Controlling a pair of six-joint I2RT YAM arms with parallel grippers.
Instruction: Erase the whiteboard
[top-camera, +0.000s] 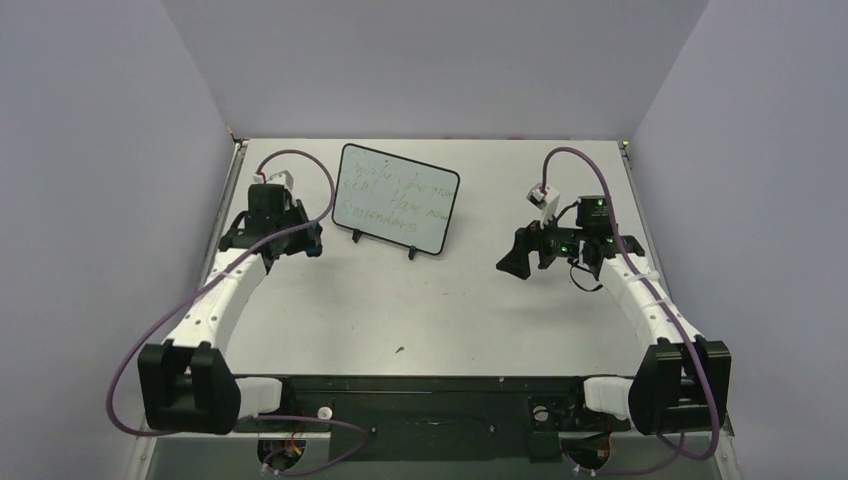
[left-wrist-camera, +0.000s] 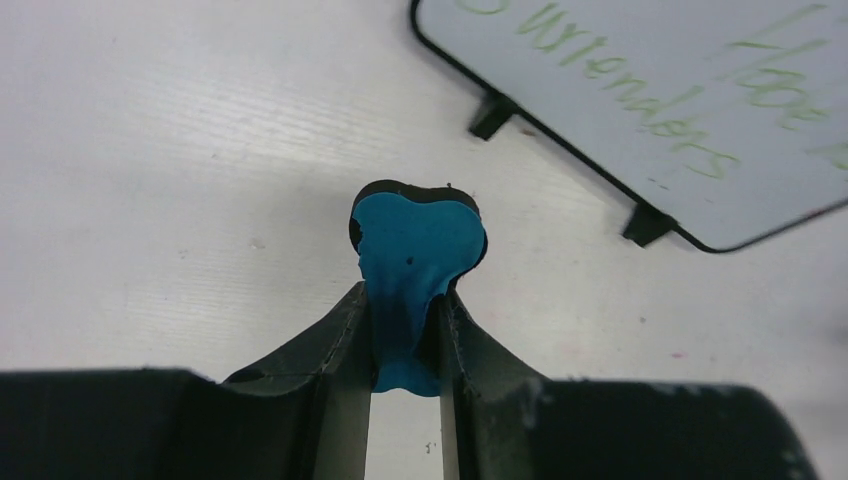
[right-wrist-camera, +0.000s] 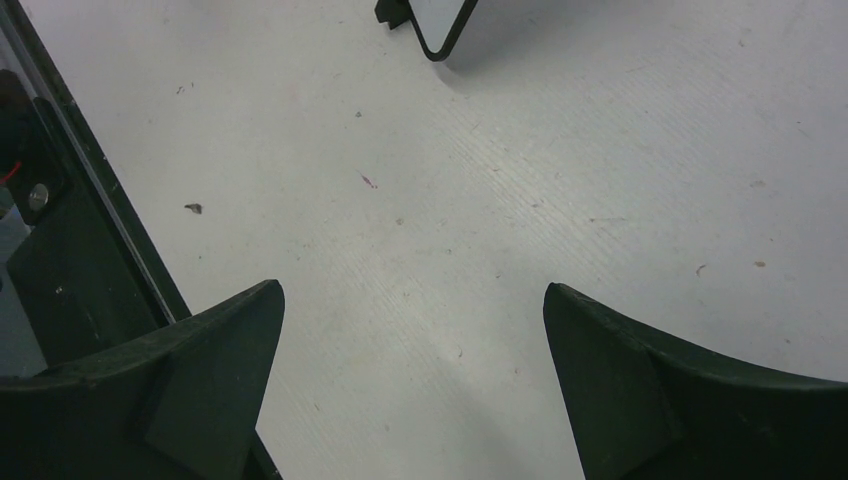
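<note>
The whiteboard (top-camera: 395, 198), black-rimmed and slightly turned, bears several lines of green handwriting (top-camera: 392, 190). Its lower edge with two black feet also shows in the left wrist view, where the board (left-wrist-camera: 700, 110) is at the upper right. A blue-topped eraser (left-wrist-camera: 415, 240) with a black base is gripped by my left gripper, which is shut on its narrow middle. In the top view the left gripper (top-camera: 308, 240) is just left of the board. My right gripper stands wide open over bare table, right of the board, with nothing between its fingers.
The white table (top-camera: 430, 320) is clear in front of the board and between the arms. Grey walls (top-camera: 110, 160) enclose the sides and back. A purple cable (top-camera: 330, 180) from the left arm loops close to the board's left edge.
</note>
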